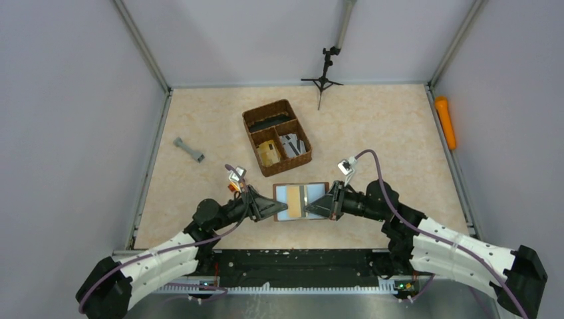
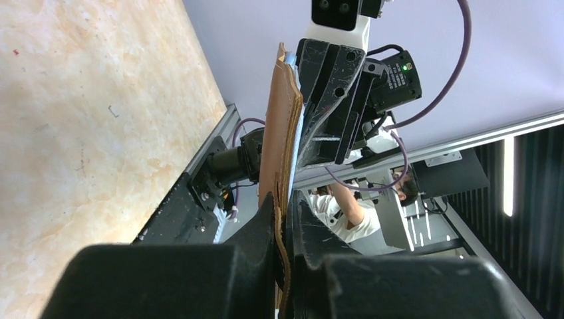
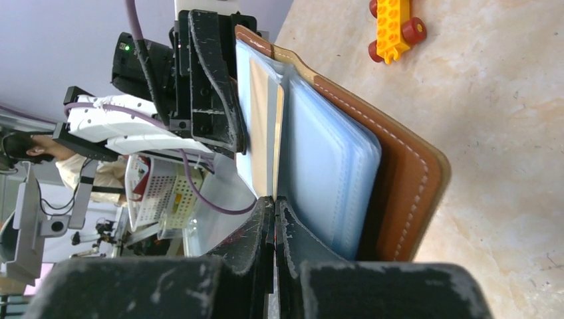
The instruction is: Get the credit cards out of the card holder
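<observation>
The brown card holder (image 1: 322, 185) lies open between my two grippers in the top view, with pale blue clear sleeves inside. My left gripper is shut on one edge of it; the left wrist view shows the brown cover (image 2: 278, 126) edge-on. A gold card (image 3: 259, 93) with a grey stripe is in a sleeve on the left-gripper side. My right gripper is shut on that card's inner edge. Other clear sleeves (image 3: 326, 166) bulge beside it. How much of the card sits inside the sleeve cannot be told.
A wicker basket (image 1: 267, 171) stands behind, holding gold cards (image 1: 269, 153) and grey cards (image 1: 291, 144) in separate compartments. A yellow toy (image 3: 394, 26) with red wheels sits close behind the left gripper. The table's right side is clear but for a long orange object against the wall.
</observation>
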